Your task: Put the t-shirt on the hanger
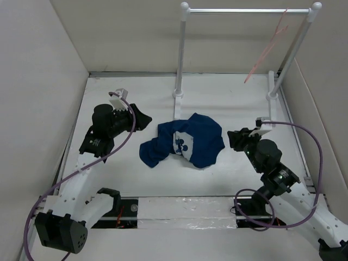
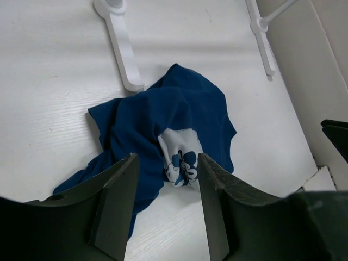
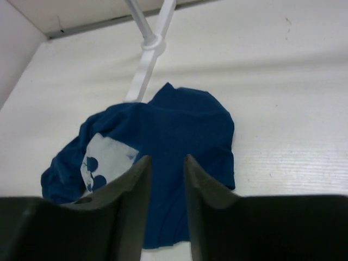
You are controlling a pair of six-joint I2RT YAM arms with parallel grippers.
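A navy T-shirt [image 1: 204,138] with a pale printed patch lies crumpled on the white board, between my grippers. A thin pink hanger [image 1: 266,48] hangs from the rack's top bar at the back right. My left gripper [image 1: 142,119] is open above and left of the shirt [image 2: 136,130], its fingers apart with nothing between. My right gripper [image 1: 234,138] is right of the shirt; in the right wrist view its fingertips [image 3: 190,163] stand apart over the shirt [image 3: 185,130], holding nothing.
The white rack [image 1: 181,54] stands at the back, its feet [image 2: 122,49] on the board just behind the shirt. Walls close the sides and back. Bare board [image 1: 253,98] is clear around the shirt.
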